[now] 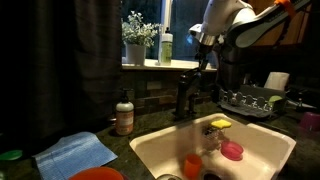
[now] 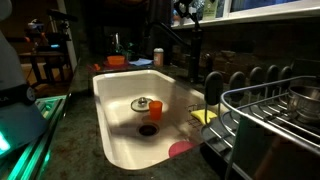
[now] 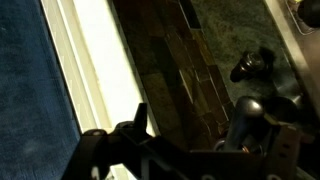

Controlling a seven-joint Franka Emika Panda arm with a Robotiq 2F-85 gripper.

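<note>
My gripper [image 1: 203,58] hangs at the end of the white arm, above the faucet [image 1: 184,95] and close to the window sill [image 1: 150,67]. In the wrist view it stands open, and nothing shows between its fingers, though they are dark there. An orange cup [image 1: 193,165] and a pink bowl [image 1: 232,150] are in the white sink [image 1: 160,152]. A yellow sponge [image 1: 221,124] lies by the sink's back edge. On the sill are a clear bottle with green [image 1: 166,48] and a potted plant [image 1: 138,38].
A soap bottle [image 1: 124,114] and a blue cloth [image 1: 74,156] are on the counter left of the sink. A dish rack [image 2: 270,120] borders the sink, with a metal pot [image 2: 305,103] on it. The tall black faucet rises behind the basin.
</note>
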